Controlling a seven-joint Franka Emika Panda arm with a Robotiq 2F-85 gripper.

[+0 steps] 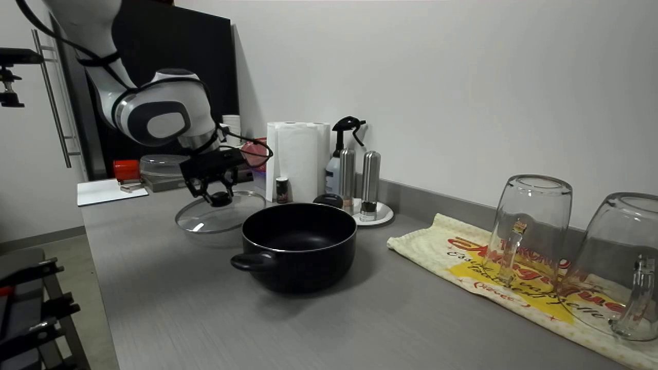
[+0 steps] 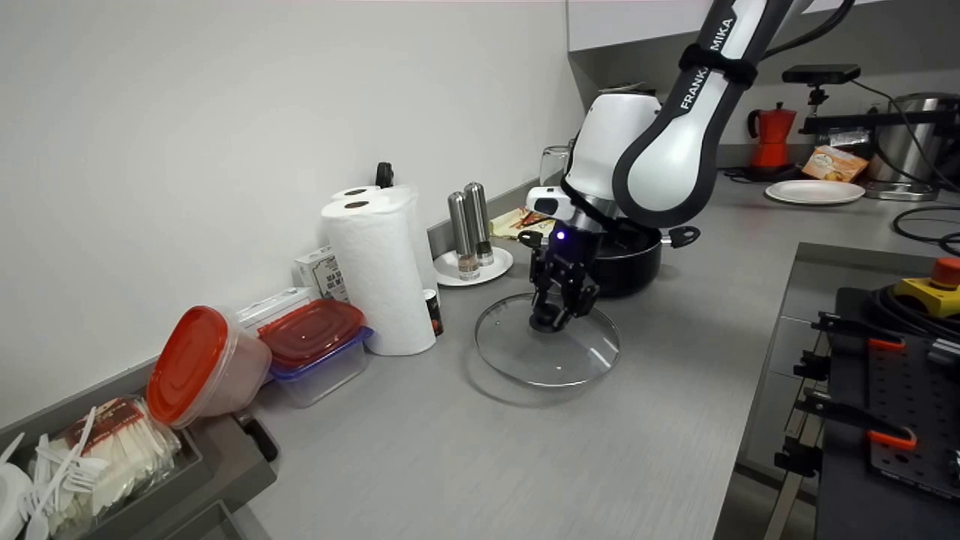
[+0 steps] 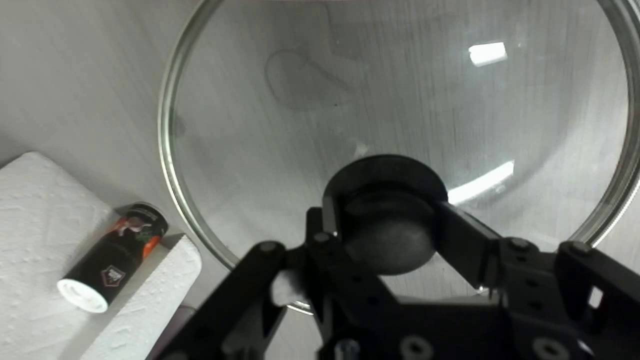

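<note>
My gripper is shut on the black knob (image 3: 393,243) of a round glass lid with a metal rim. In exterior view 2 the lid (image 2: 576,351) hangs a little above the grey counter, slightly tilted, its shadow falling below it. A black two-handled pot (image 1: 299,262) stands uncovered on the counter, and in exterior view 1 the lid (image 1: 216,216) is to its left and farther back. The pot's inside looks empty from there, though its bottom is only partly seen.
Paper towel rolls (image 1: 299,160) and a small black shaker (image 3: 117,255) stand near the lid, by the wall. Two metal grinders (image 1: 370,185) rest on a white plate behind the pot. Glass mugs (image 1: 530,228) sit upside down on a cloth to the right. The front counter is clear.
</note>
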